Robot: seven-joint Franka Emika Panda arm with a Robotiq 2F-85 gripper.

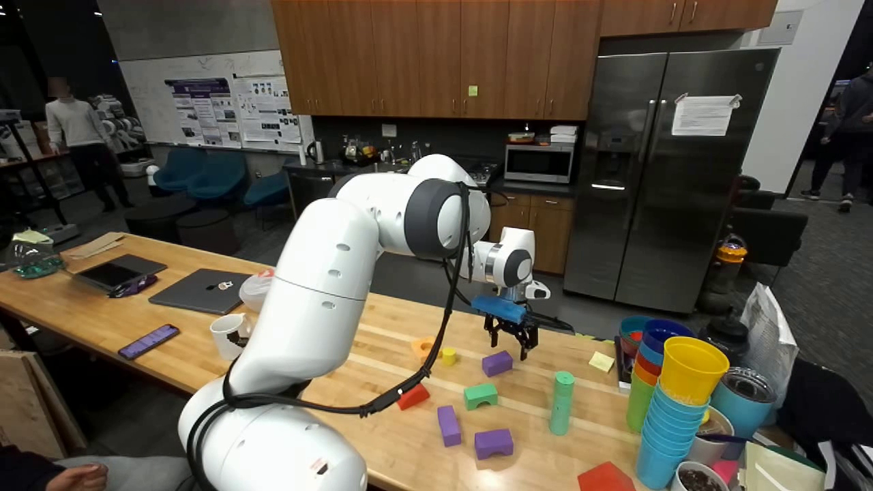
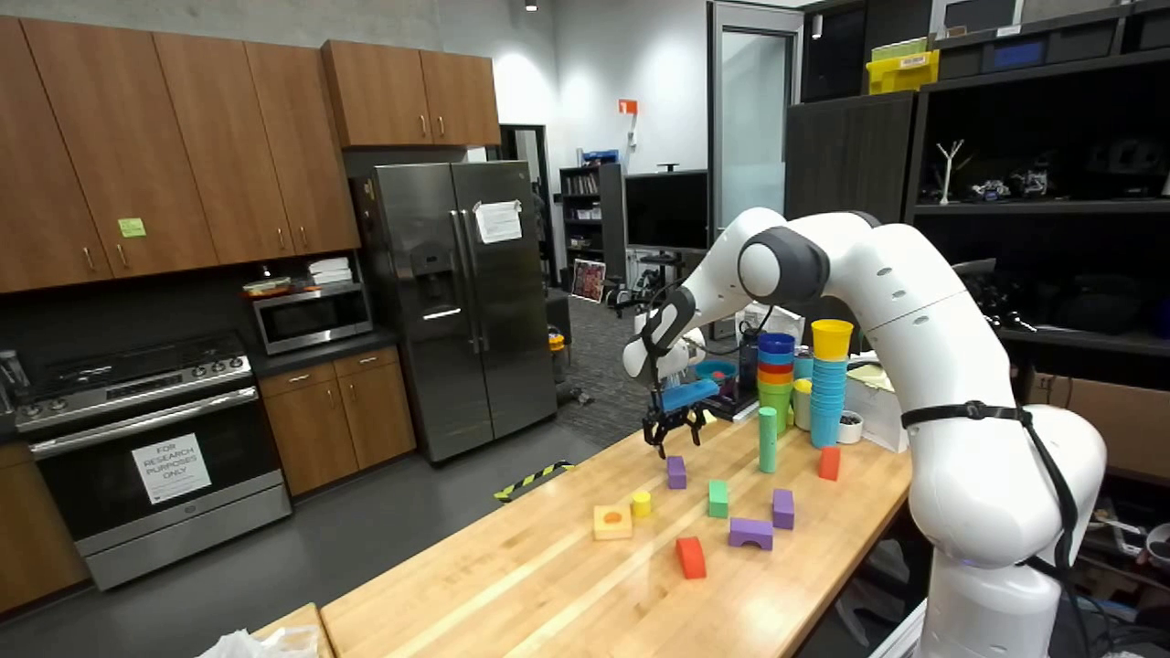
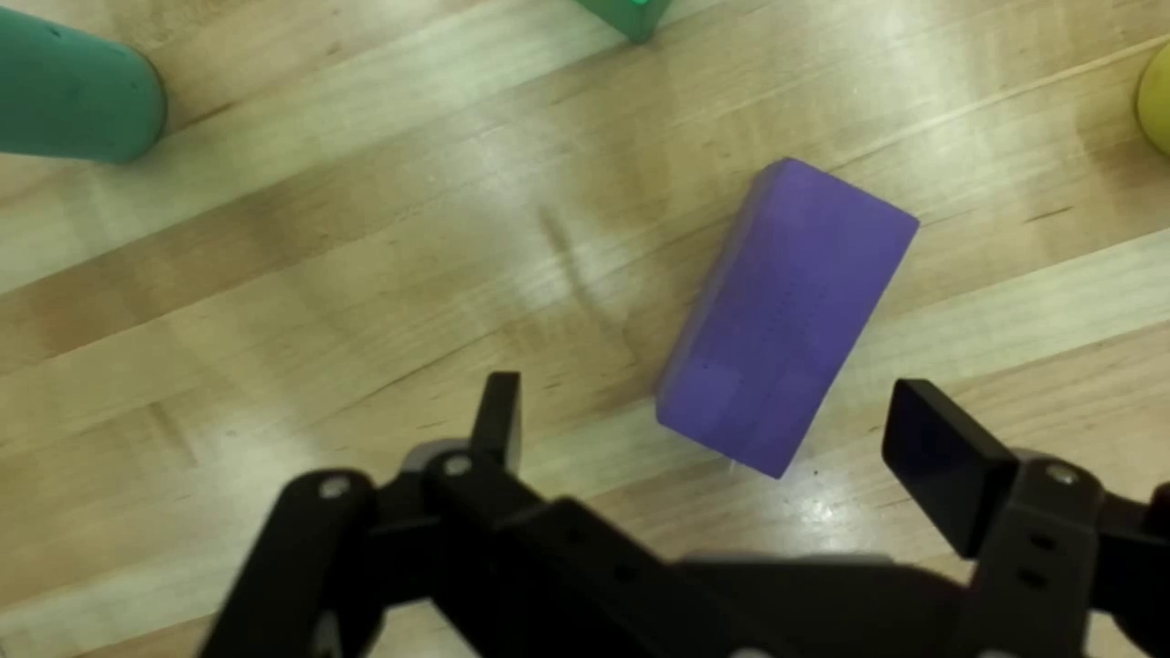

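In the wrist view a plain purple block [image 3: 792,318] lies flat on the wooden table, a little ahead of my gripper. The fingers are wide apart with the near end of the purple block between their tips, and the rest of the block sits beyond, toward the right finger [image 3: 945,466]. From the side, my gripper [image 1: 511,348] hangs above and just behind that purple block [image 1: 497,363], not touching it as far as I can tell. Exterior view 2 also has the gripper [image 2: 680,439] over the far end of the table, near the purple block [image 2: 676,472].
A green arch block [image 1: 480,396], a tall green cylinder [image 1: 561,402], a yellow cylinder [image 1: 448,356], a red block [image 1: 413,397] and two more purple blocks, both arches [image 2: 751,533], stand around. Stacked cups [image 1: 667,425] crowd the right end. The table's left half [image 2: 526,581] holds laptops, a phone and a mug.
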